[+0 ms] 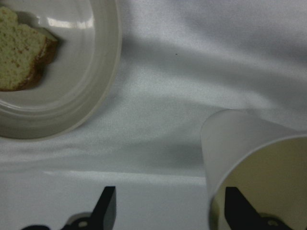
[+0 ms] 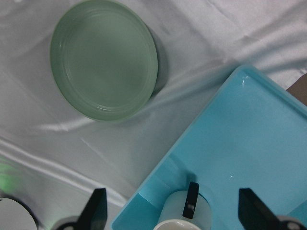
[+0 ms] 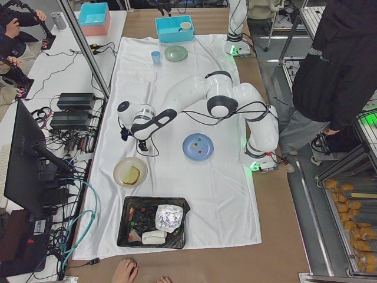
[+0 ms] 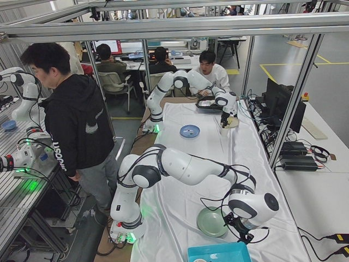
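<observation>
A white cup (image 1: 249, 148) lies under my left gripper in the left wrist view, one finger at its rim and the fingers open. Beside it is a beige plate (image 1: 91, 86) with bread (image 1: 24, 57). My right gripper stands open above a blue bin (image 2: 244, 139) holding a mug (image 2: 182, 215); a green plate (image 2: 103, 60) sits beside the bin.
A blue plate (image 3: 198, 152) with small pieces lies mid-table. A black tray (image 3: 135, 236) with foil is at the near end; a blue cup (image 3: 156, 58) stands by the green plate. A person stands beside the table.
</observation>
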